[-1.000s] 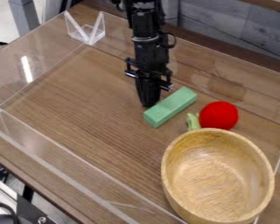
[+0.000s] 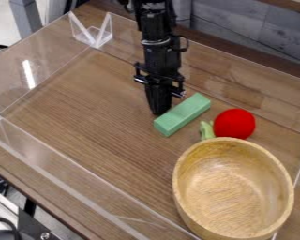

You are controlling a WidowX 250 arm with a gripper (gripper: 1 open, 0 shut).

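My black gripper [image 2: 159, 105] reaches down from the top of the camera view, shut, its tips low over the wooden table at the left end of a light green block [image 2: 183, 114]. Whether the tips touch the block cannot be told; nothing shows between them. A red ball-like object [image 2: 236, 123] lies to the right of the block, with a small pale green item [image 2: 206, 129] beside it.
A large tan bowl [image 2: 232, 192] fills the lower right. A clear plastic object [image 2: 93, 31] stands at the upper left. The left and middle front of the table [image 2: 78, 141] are bare.
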